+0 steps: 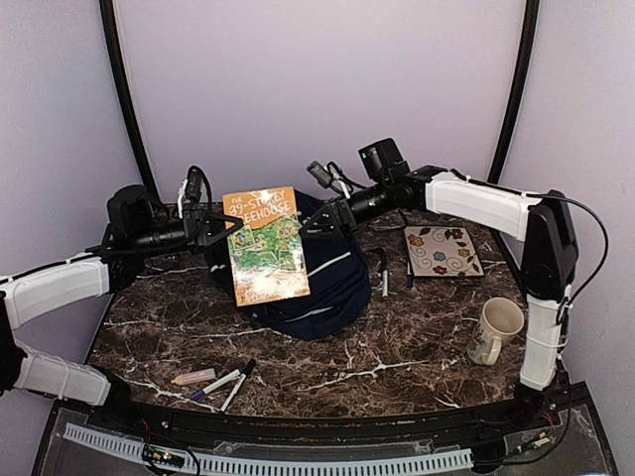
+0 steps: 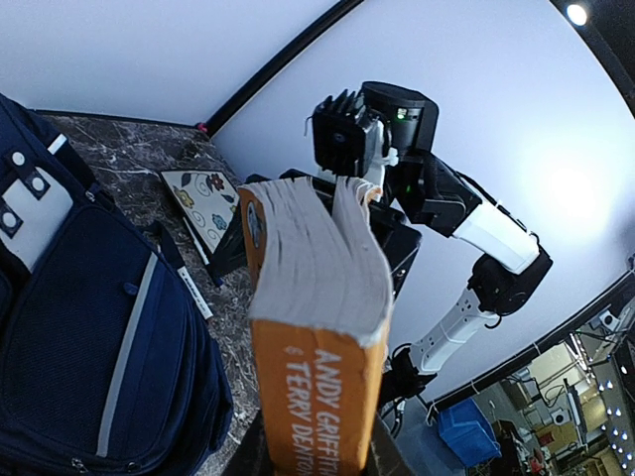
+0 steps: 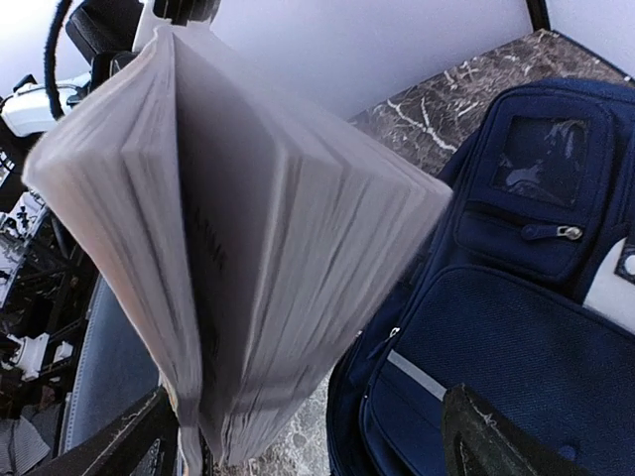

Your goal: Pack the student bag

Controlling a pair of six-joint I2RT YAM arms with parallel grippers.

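An orange book, The 39-Storey Treehouse (image 1: 266, 253), is held raised in front of the navy backpack (image 1: 327, 297) by my left gripper (image 1: 223, 226), shut on its left edge. In the left wrist view its spine (image 2: 316, 387) faces the camera. My right gripper (image 1: 317, 223) stands open at the book's right side; in the right wrist view the book's pages (image 3: 238, 248) sit between or just beyond its fingertips, apparently not clamped. The backpack's pockets (image 3: 476, 367) show behind.
A flowered square notebook (image 1: 442, 251) lies back right with a marker beside it. A mug (image 1: 493, 332) stands at front right. Several pens (image 1: 223, 382) lie at front left. The front middle of the table is bare.
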